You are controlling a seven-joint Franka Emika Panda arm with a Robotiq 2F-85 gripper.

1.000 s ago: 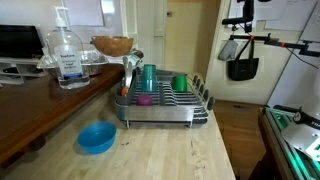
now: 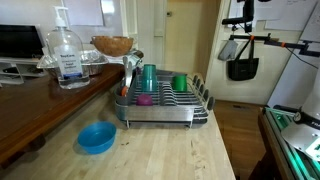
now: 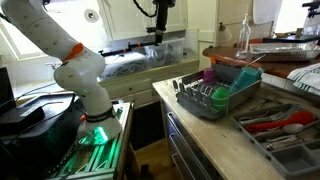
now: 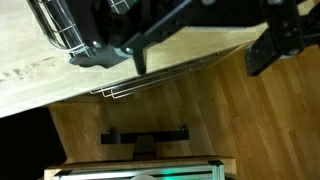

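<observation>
My gripper hangs high over the wooden floor in front of the counter, open, with nothing between its fingers. In exterior view 2 the gripper (image 3: 154,38) is up and clear of the dish rack (image 3: 226,108). Inside the rack (image 2: 160,114), in exterior view 1, stand a tall teal cup (image 2: 149,78), a green cup (image 2: 180,83) and a small purple cup (image 2: 144,100). A blue bowl (image 2: 97,138) sits on the counter, left of the rack and apart from it.
A soap bottle (image 2: 67,55) and a brown bowl (image 2: 113,45) stand on the raised shelf (image 2: 45,108). At the counter's other end lies a cutlery tray (image 3: 282,142). Bare counter (image 2: 150,150) stretches in front of the rack.
</observation>
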